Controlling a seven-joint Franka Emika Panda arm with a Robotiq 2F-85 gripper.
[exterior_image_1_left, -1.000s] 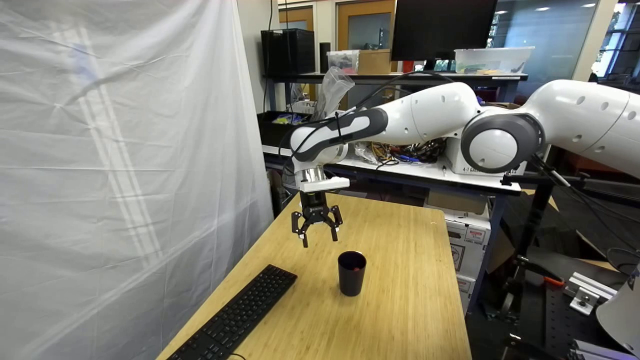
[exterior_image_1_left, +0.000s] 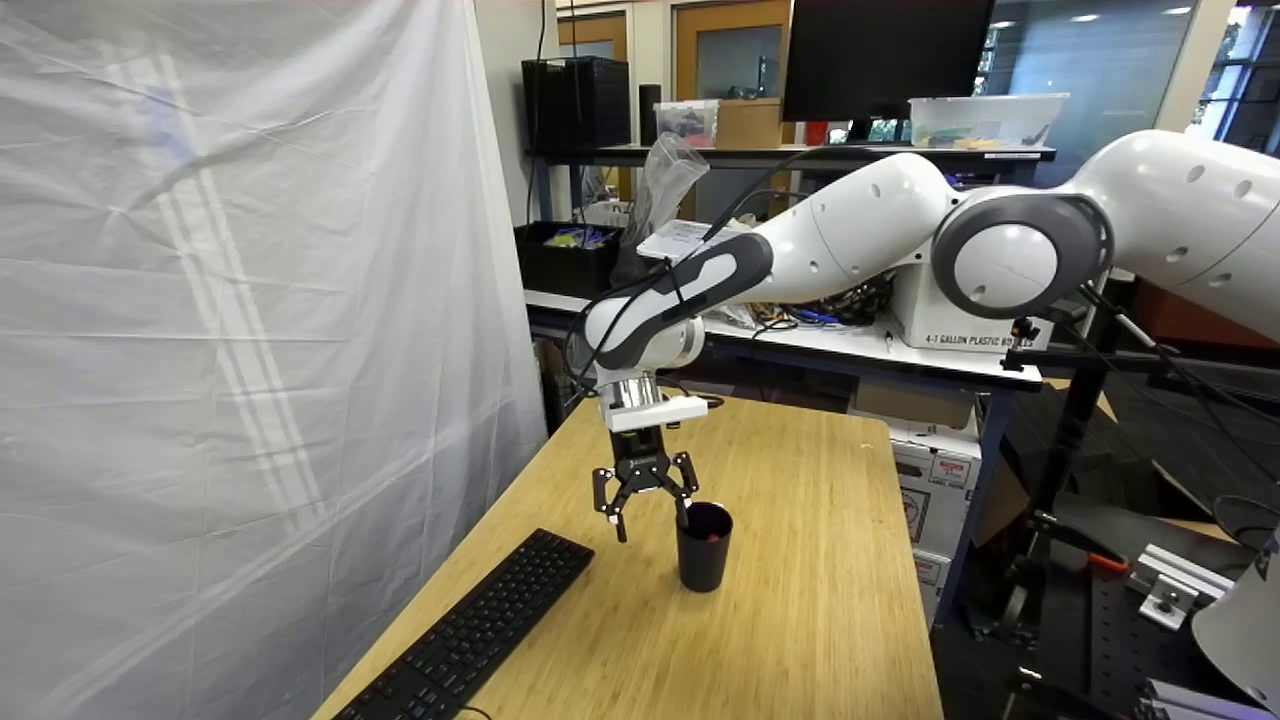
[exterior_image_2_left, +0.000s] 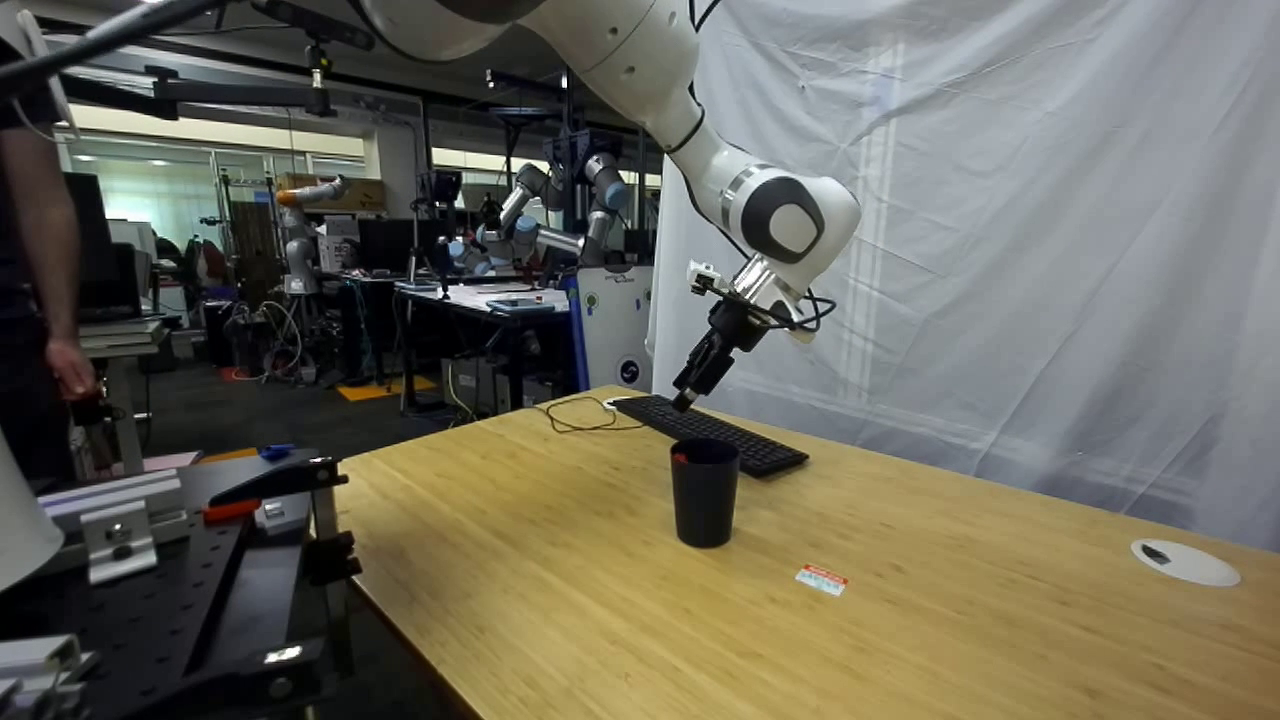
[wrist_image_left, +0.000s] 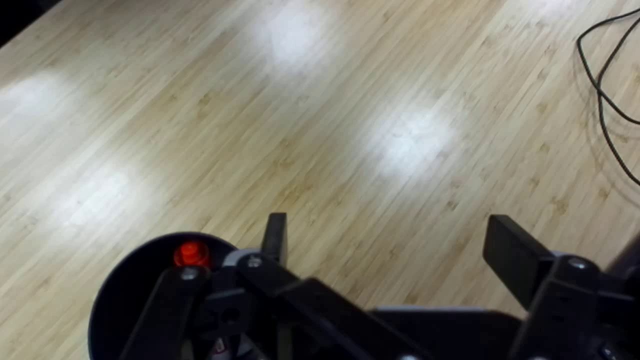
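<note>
A dark cup (exterior_image_1_left: 703, 557) stands upright on the wooden table, with a small red object (wrist_image_left: 192, 254) inside it. My gripper (exterior_image_1_left: 654, 528) is open, its fingers spread wide and nothing held between them. In exterior view 1, one finger appears right at the cup's rim, while the other hangs over bare table on the keyboard side. The wrist view has the cup (wrist_image_left: 114, 300) at the lower left, partly hidden behind a finger. Whether that finger touches the rim, I cannot tell. From exterior view 2, the gripper (exterior_image_2_left: 684, 400) appears above and behind the cup (exterior_image_2_left: 705, 498).
A black keyboard (exterior_image_1_left: 480, 624) lies along the table's curtain side, its cable (wrist_image_left: 600, 90) looping on the wood. A red-and-white label (exterior_image_2_left: 823, 580) and a white disc (exterior_image_2_left: 1185, 563) are on the table. Much of the tabletop is clear.
The gripper has come down and slightly right in exterior view 1, closer to the cup, and has tilted a little. It remains open. The cup and keyboard are where they were.
</note>
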